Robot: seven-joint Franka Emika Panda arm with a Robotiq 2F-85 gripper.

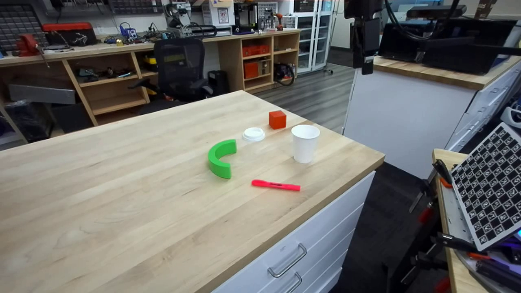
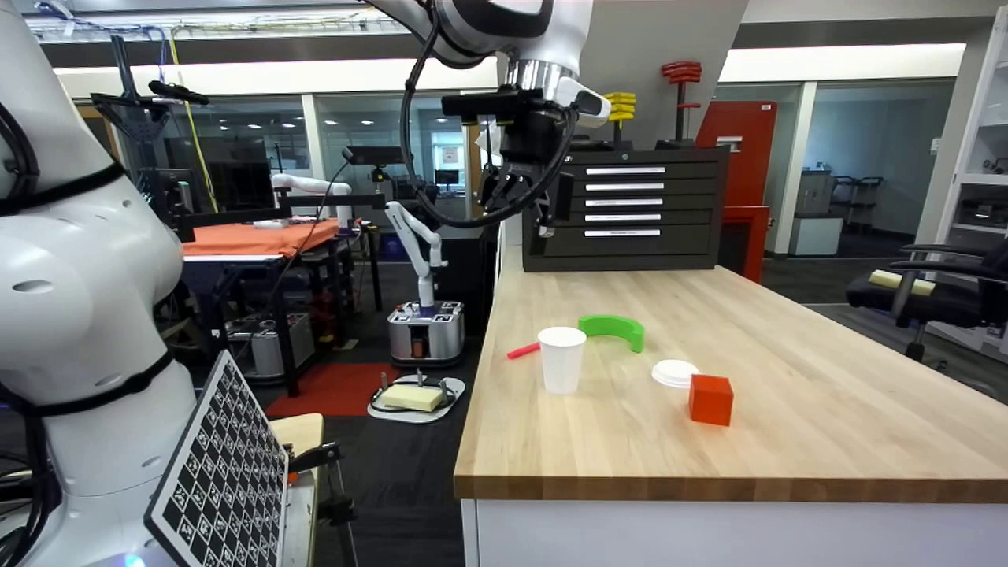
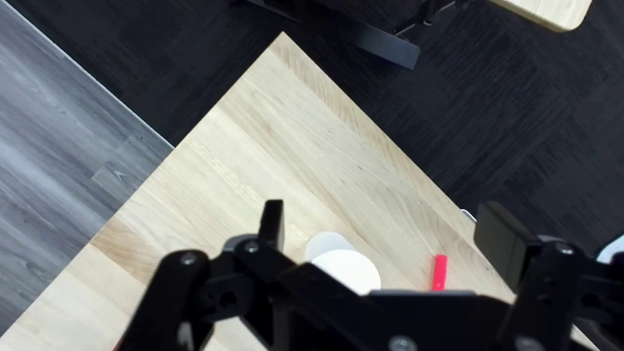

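Note:
On the wooden table a white cup stands upright near the corner. A pink-red marker lies closer to the drawer edge. The green C-shaped block, a white lid and a red cube rest farther in, all apart from one another. High above the table, my gripper is open, touching none of them. In the wrist view, the gripper's fingers are spread wide; beneath them show the cup and part of the marker, the lower part of the view being blocked by the gripper body.
A dark drawer chest stands at the table's far end in the second exterior view. Beside the robot base leans a checkered board. Much of the tabletop is bare, and the drawer handle sticks out below its edge.

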